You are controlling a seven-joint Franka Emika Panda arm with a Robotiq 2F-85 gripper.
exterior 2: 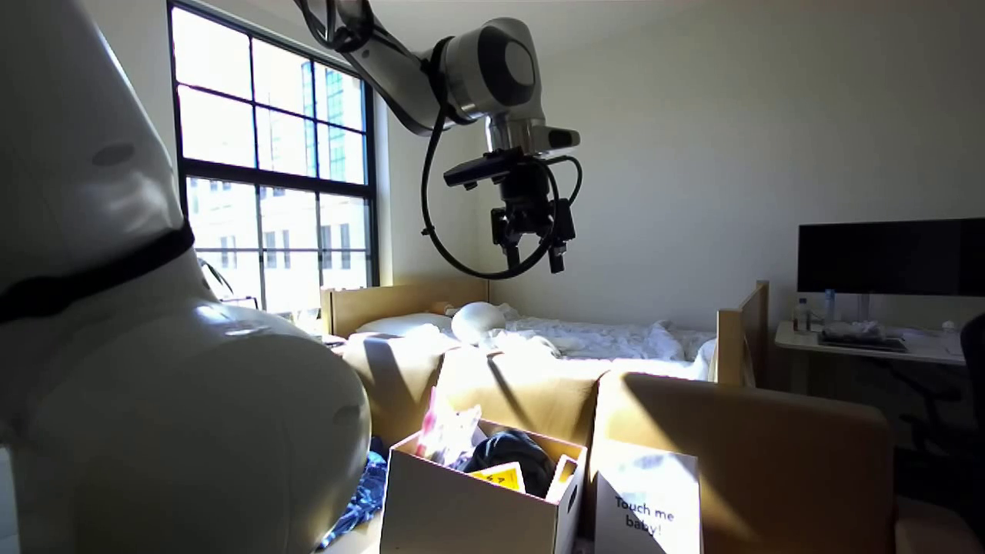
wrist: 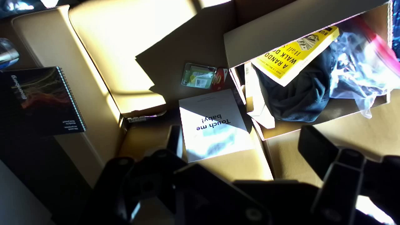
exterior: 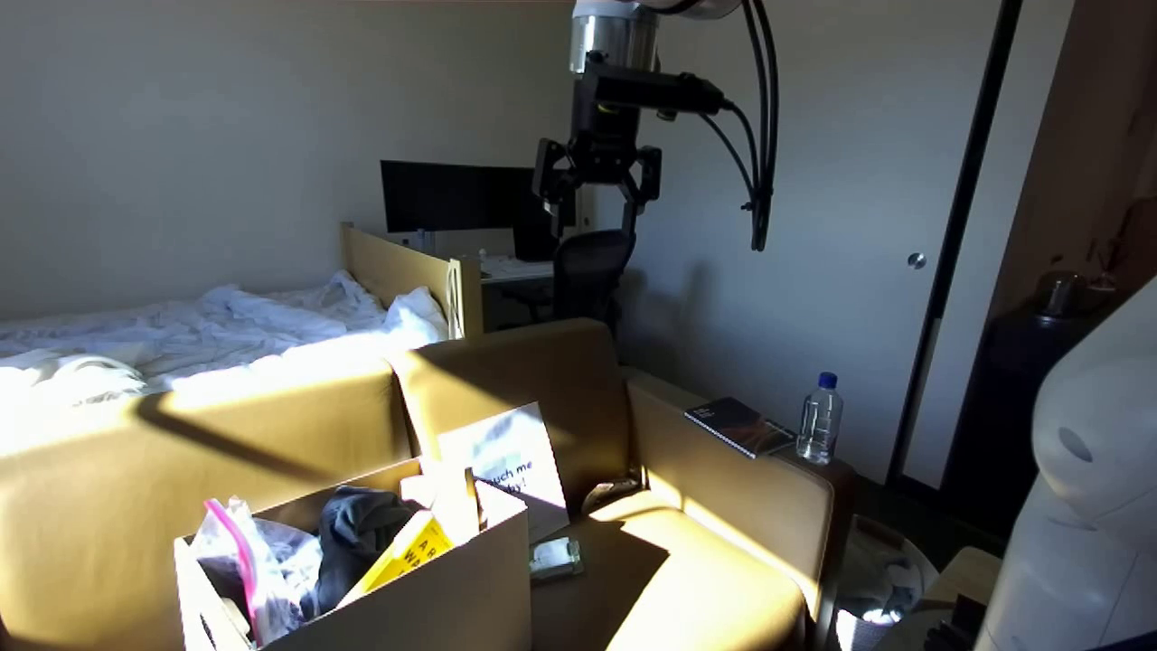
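My gripper (exterior: pixel 594 222) hangs high above the tan sofa, open, with nothing between its fingers. In the wrist view its two black fingers (wrist: pixel 317 152) stand wide apart over the sofa back. On the seat is an open box (exterior: pixel 423 602) holding a yellow book (wrist: pixel 290 56), dark cloth (wrist: pixel 300 97) and a clear plastic bag with a pink seal (wrist: pixel 348 69). A white card reading "Touch me baby!" (wrist: pixel 215 125) leans on the backrest beside the box. A small green-and-clear package (wrist: pixel 198 76) lies on the seat near the card.
On the sofa's armrest (exterior: pixel 748 494) rest a black spiral notebook (exterior: pixel 740 424) and a clear bottle with a blue cap (exterior: pixel 820 421). Behind the sofa are a bed (exterior: pixel 271 315) and a monitor (exterior: pixel 461 197). Sunlit seat (exterior: pixel 705 586) between package and armrest is clear.
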